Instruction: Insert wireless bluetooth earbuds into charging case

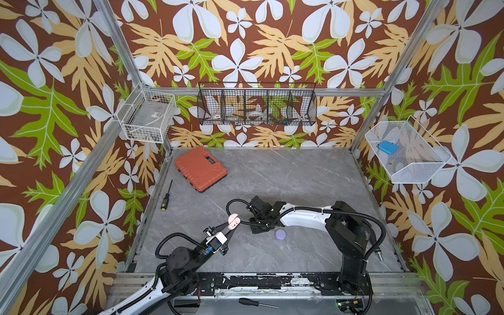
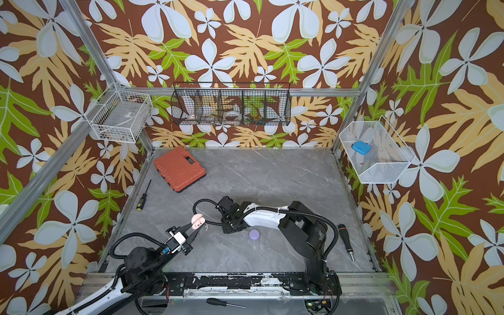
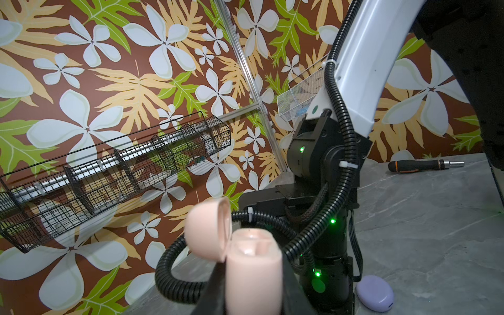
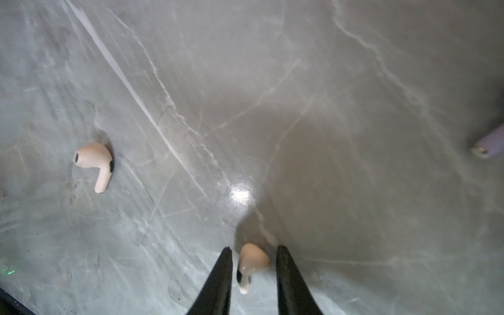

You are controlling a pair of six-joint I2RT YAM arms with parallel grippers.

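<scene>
A pale pink charging case (image 3: 254, 278), lid (image 3: 207, 229) hinged open, is pinched upright in my left gripper (image 1: 231, 229); its earbud wells face up and look empty in the left wrist view. In the right wrist view, one pink earbud (image 4: 253, 260) lies on the table between the parted fingers of my right gripper, with a gap showing on at least one side. The other earbud (image 4: 97, 162) lies on its own farther left in that view. From above, the right arm hides both earbuds.
A round lilac item (image 1: 281, 234) sits close beside the right wrist. An orange toolbox (image 1: 200, 168) and a screwdriver (image 1: 166, 198) lie to the left; another screwdriver (image 2: 346, 242) lies at the right edge. The back middle of the table is bare.
</scene>
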